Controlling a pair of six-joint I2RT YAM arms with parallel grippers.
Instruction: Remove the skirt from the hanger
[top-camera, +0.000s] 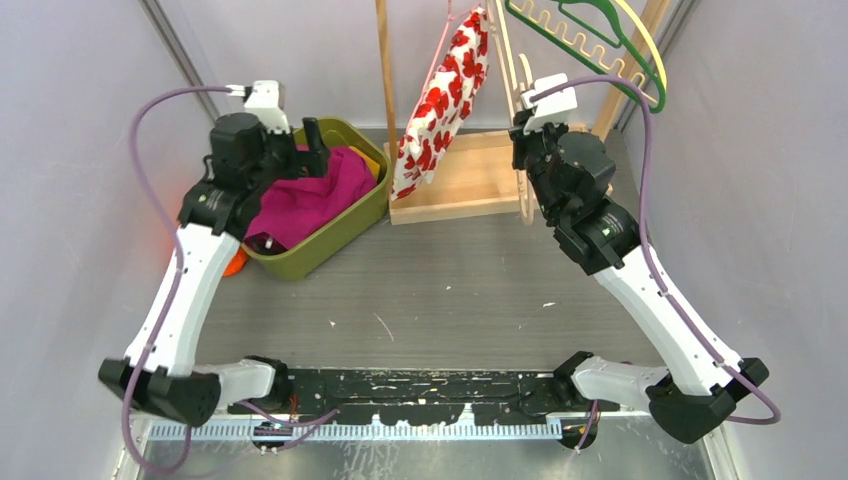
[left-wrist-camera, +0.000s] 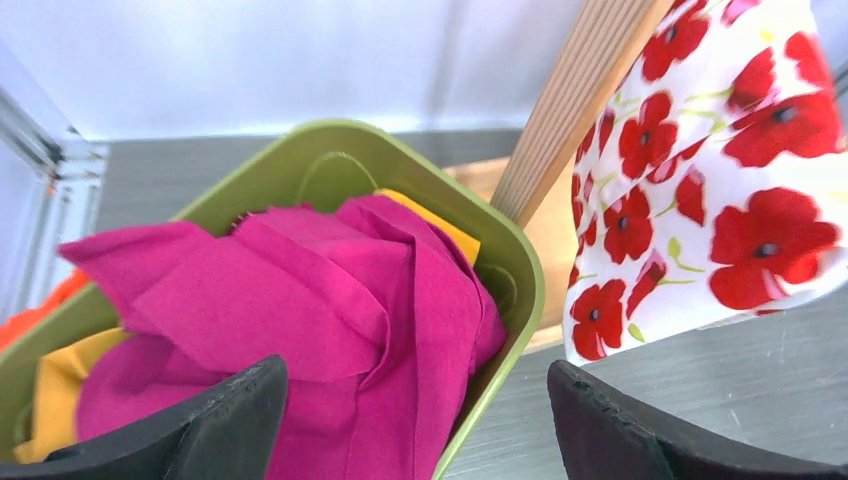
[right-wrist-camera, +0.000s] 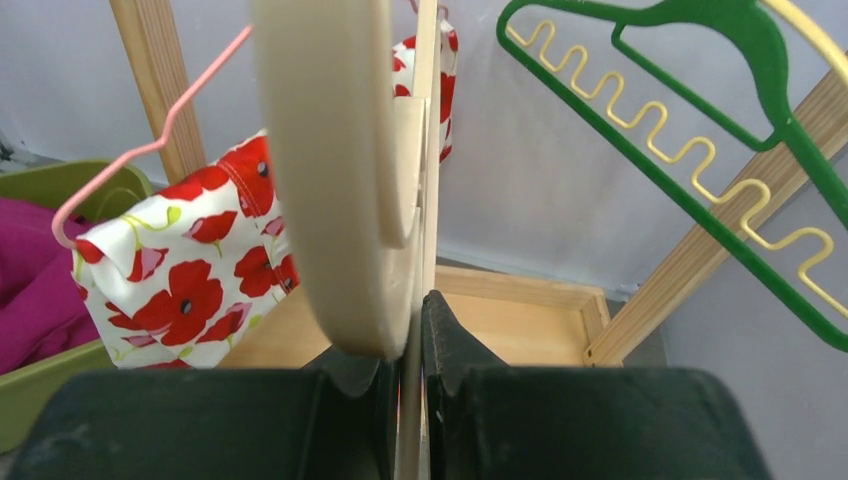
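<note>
The magenta skirt (top-camera: 310, 205) lies bunched in the olive bin (top-camera: 335, 247); the left wrist view shows the cloth (left-wrist-camera: 290, 300) free of any hanger. Above it, my left gripper (top-camera: 318, 148) is open, with empty space between its fingertips. A cream hanger (top-camera: 512, 60), bare of cloth, is held in my right gripper (top-camera: 518, 140), off the rack. In the right wrist view this hanger (right-wrist-camera: 340, 170) fills the middle, its thin edge running down between my fingers. They stand close on either side; they grip it.
A white cloth with red flowers (top-camera: 445, 115) hangs on a pink hanger at the rack's left post (top-camera: 386, 70). A green hanger (top-camera: 590, 60) and a yellow one hang at the right. Grey floor in front is clear.
</note>
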